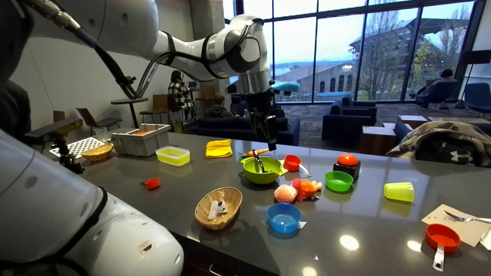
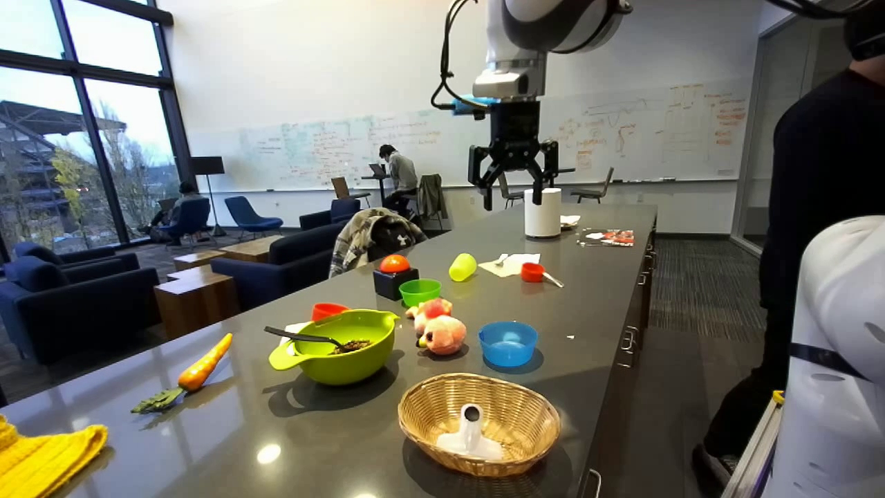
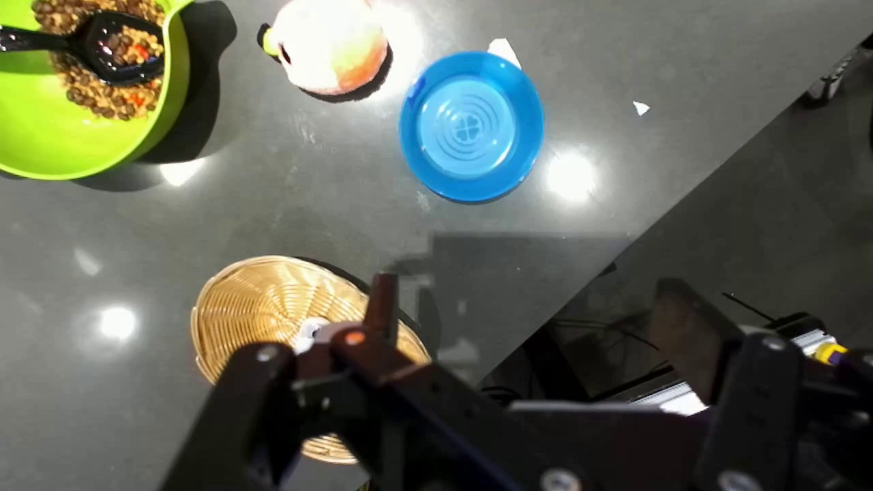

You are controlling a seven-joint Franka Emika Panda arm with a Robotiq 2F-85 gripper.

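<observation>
My gripper (image 2: 512, 199) hangs in the air over the counter, open, with nothing between its fingers. In the wrist view its fingers (image 3: 382, 304) stand wide apart, one in front of the wicker basket (image 3: 245, 282), the other over the floor past the counter's edge. A white clip (image 2: 470, 436) lies in that basket, partly hidden by my gripper in the wrist view. The green bowl (image 1: 257, 176) holds a grain-and-bean mix and a black spoon (image 3: 106, 49). Beyond the basket sits an empty blue bowl (image 3: 470, 127), near a round pinkish plush toy (image 2: 442, 335).
A carrot (image 2: 203, 365) and yellow cloth (image 1: 218, 148) lie farther off. Around the right side stand a red-topped black button box (image 1: 347, 166), a small green bowl (image 1: 339, 181), a yellow cup (image 1: 399, 191) and a red measuring cup (image 1: 442, 237). Counter near the blue bowl has small white paper scraps on it.
</observation>
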